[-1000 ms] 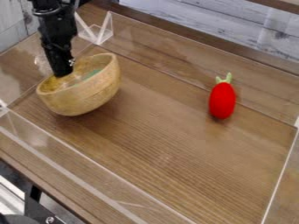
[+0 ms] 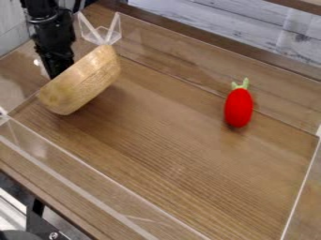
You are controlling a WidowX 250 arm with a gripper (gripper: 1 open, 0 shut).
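Observation:
A wooden bowl (image 2: 83,82) is tipped on its side at the left of the table, its rounded outer surface towards the camera. The black gripper (image 2: 58,58) is at the upper left, just behind the bowl's upper left edge; its fingertips are largely hidden there, so whether they grip the rim cannot be seen. A red toy vegetable with a green top (image 2: 238,107), soft and fuzzy like felt, lies on the right side of the table.
The wooden table (image 2: 163,169) is clear in the middle and front. A clear, crinkled object (image 2: 103,28) stands behind the bowl near the back edge. Dark cables or fittings show at the lower left edge.
The bowl has tilted steeply, from showing its open inside to showing mostly its outside, and the gripper has shifted slightly left. The red vegetable is unmoved.

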